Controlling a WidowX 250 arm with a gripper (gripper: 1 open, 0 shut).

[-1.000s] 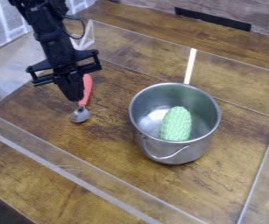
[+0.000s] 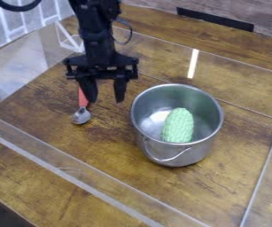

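My black gripper hangs in the upper middle, open, just left of a metal pot and over a red-handled utensil. The utensil's red handle is partly hidden by the gripper; its silver head rests on the wooden table. Inside the pot lies a pale green, textured oblong object.
The wooden table is clear at the front and along the back right. Clear panels or edges run along the left and right sides. A short white strip lies behind the pot.
My gripper has moved right from the upper left, toward the pot, and now covers more of the red handle. The pot and utensil stay where they were.
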